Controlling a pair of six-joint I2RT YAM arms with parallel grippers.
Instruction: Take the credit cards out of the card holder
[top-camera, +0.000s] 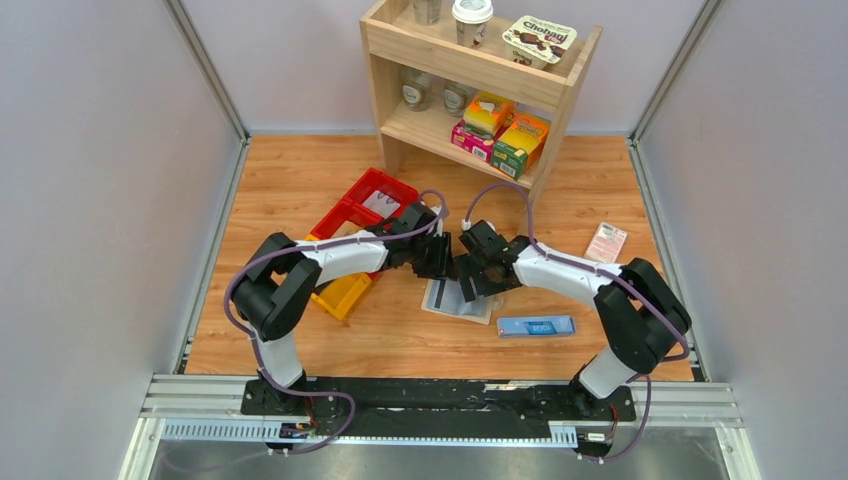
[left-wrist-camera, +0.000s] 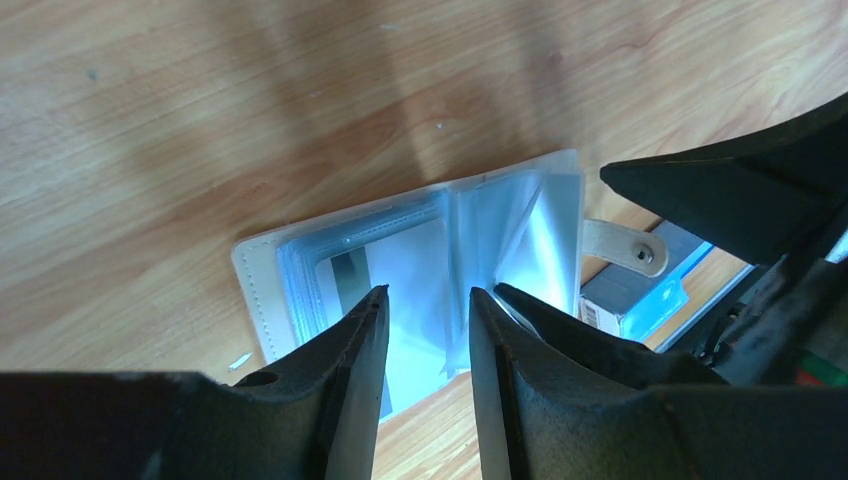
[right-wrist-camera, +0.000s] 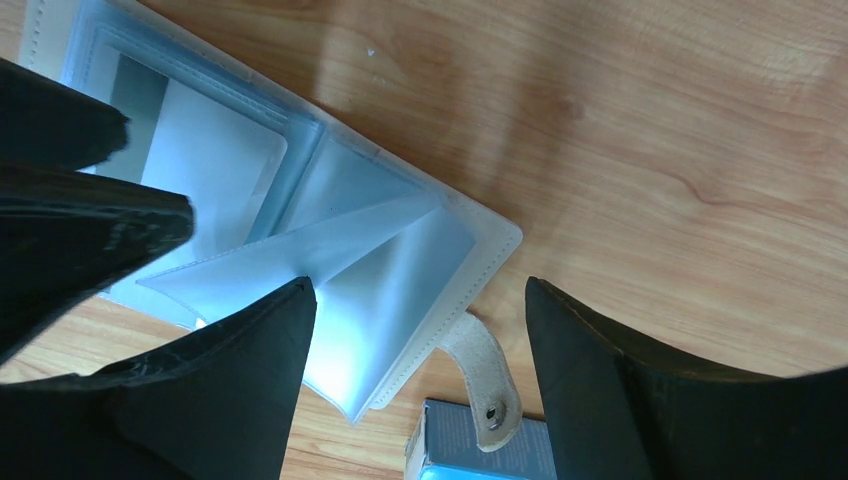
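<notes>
The card holder (top-camera: 436, 302) lies opened flat on the table, pale blue with a whitish stitched border and a snap strap (right-wrist-camera: 490, 400). A white card (left-wrist-camera: 412, 275) with a dark stripe sits in its left pocket; a clear flap (right-wrist-camera: 300, 245) stands lifted over the right half. Above the holder's left half hangs my left gripper, its fingers parted and nothing clearly held between them. My right gripper is open over the right half, one of its fingers near the lifted flap; whether it touches cannot be told. Both grippers are close together.
Just right of the holder lies a blue box (top-camera: 536, 327). Behind my left arm are a red tray (top-camera: 357, 205) and a yellow tray (top-camera: 345, 293). A pale pink card-like item (top-camera: 606, 243) lies at right, and a wooden shelf (top-camera: 470, 60) stands behind.
</notes>
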